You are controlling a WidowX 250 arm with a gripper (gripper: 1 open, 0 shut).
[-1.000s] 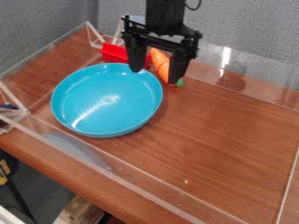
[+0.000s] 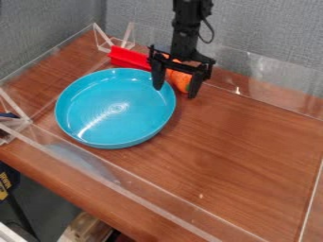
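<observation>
My black gripper [image 2: 178, 76] hangs at the back of the table, its two fingers spread either side of an orange object [image 2: 179, 80] that looks like a carrot. Whether the fingers touch it cannot be told. A large turquoise round tray [image 2: 113, 109] lies to the front left of the gripper. A red object [image 2: 127, 57] lies behind the tray, left of the gripper.
Clear low walls edge the wooden table [image 2: 240, 170], with grey padded panels behind and at the left. The right half of the table is bare. A small dark item sits at the left edge.
My gripper has moved back and down toward the rear of the table, to the orange object, and looks smaller in view. The tray has not moved.
</observation>
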